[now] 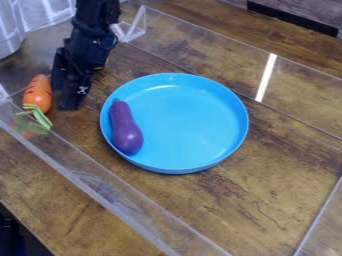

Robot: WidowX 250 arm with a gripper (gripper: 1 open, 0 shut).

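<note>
A black gripper [71, 88] hangs low at the upper left, its fingertips near the table just right of an orange toy carrot [38, 95] with a green top; the small view makes the gap between its fingers hard to make out, but it appears open. A purple toy eggplant [126, 129] lies on the left side of a light blue plate [198, 120].
A silvery container [11, 28] stands in the top left corner. A small yellowish item is partly hidden behind the arm. Clear plastic walls edge the wooden table; the table [230, 205] is bare right of and below the plate.
</note>
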